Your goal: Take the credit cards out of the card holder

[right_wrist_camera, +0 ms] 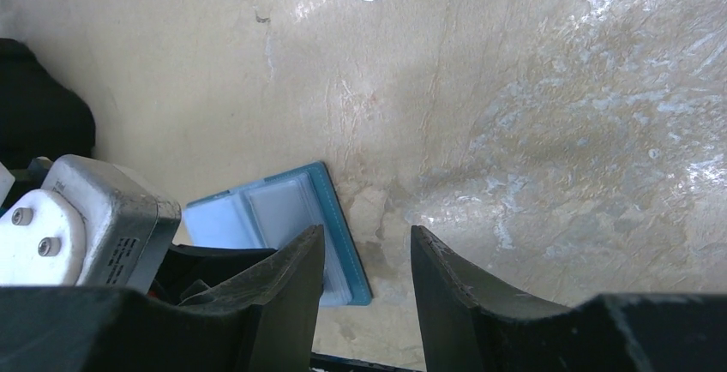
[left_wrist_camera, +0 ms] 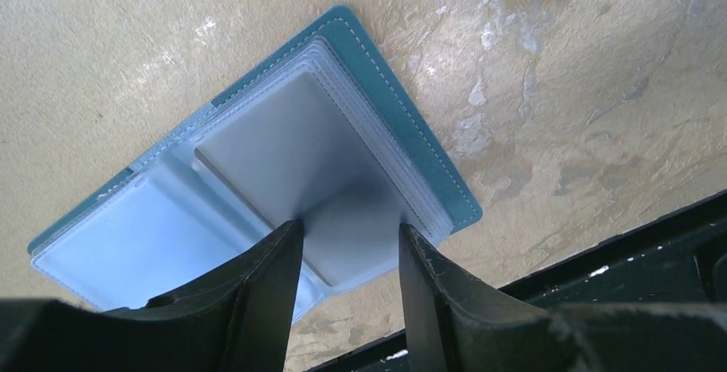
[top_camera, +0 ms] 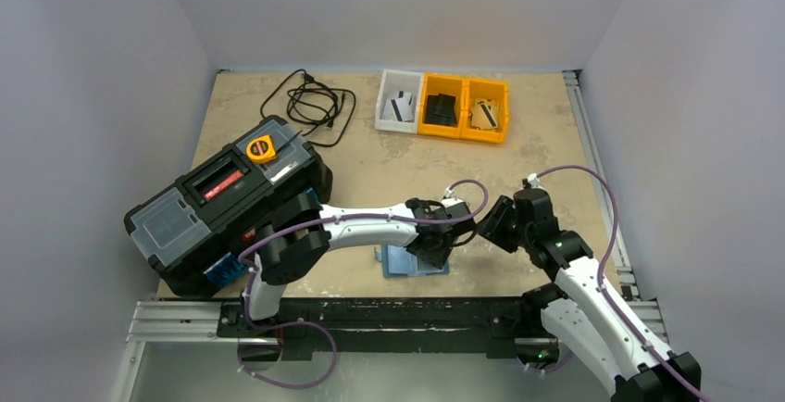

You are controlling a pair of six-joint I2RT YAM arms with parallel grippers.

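Note:
The blue card holder (top_camera: 398, 262) lies opened out flat on the table near its front edge. Up close in the left wrist view, the holder (left_wrist_camera: 413, 125) shows a stitched border and clear plastic sleeves; whether a card sits inside cannot be told. Over its right half hovers my left gripper, its fingers part open, nothing visible between the fingertips. To the right of the holder, above bare table, my right gripper is open and empty. Its view shows the holder (right_wrist_camera: 343, 235) partly covered by the left arm.
At the back stand a white bin (top_camera: 389, 125) and two orange bins (top_camera: 504, 110) with cards and dark items inside. A black toolbox (top_camera: 176, 252) with a tape measure (top_camera: 261, 149) fills the left, beside a coiled black cable (top_camera: 315, 106). The right middle is clear.

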